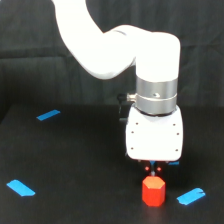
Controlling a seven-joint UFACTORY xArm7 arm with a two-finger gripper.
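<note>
A white arm hangs from the top of the camera view, its gripper (pixel 153 168) pointing down at the black table. Below and slightly in front of the fingertips is a red hexagonal block (pixel 153 192). Something blue shows behind the fingers, partly hidden by the gripper body. Whether the fingers are open or shut cannot be made out.
Blue tape strips lie on the table: one at the back left (pixel 48 114), one at the front left (pixel 21 188), one at the front right (pixel 190 196). The left half of the table (pixel 75 160) is otherwise clear.
</note>
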